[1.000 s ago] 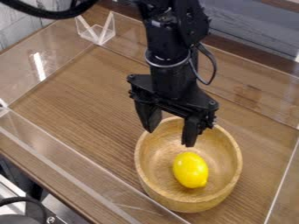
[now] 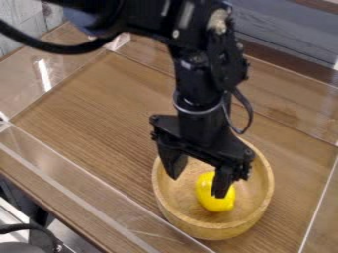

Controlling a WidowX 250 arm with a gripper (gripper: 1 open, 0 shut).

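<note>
A yellow object (image 2: pixel 215 198), rounded in shape, lies in a tan round bowl (image 2: pixel 188 219) on the wooden table at the lower middle. My black gripper (image 2: pixel 199 165) hangs over the bowl with its two fingers apart, one at the left over the bowl's back part, the other reaching down just above and partly in front of the yellow object. It stands open, with nothing seen held.
The wooden table (image 2: pixel 86 119) is clear to the left and right of the bowl. A plank edge (image 2: pixel 271 40) runs along the back, and dark cables lie at the lower left corner.
The arm has moved forward and down, so the gripper now sits lower over the bowl, close over the yellow object.
</note>
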